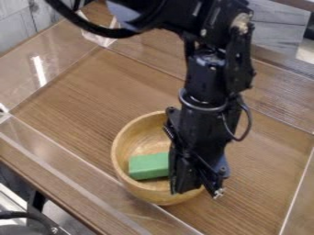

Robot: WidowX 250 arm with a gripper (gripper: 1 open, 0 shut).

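Observation:
My black gripper (194, 180) hangs low over the right part of a round tan bowl (128, 150), its lower end at the bowl's right rim. A green rectangular block (149, 164) lies in the bowl, left of the gripper. The gripper hides the bowl's right side, and I cannot tell whether its fingers are open or shut.
The wooden table (80, 101) is clear to the left of the bowl and at the back. Clear plastic edging runs along its sides. Black cables loop over the top of the arm.

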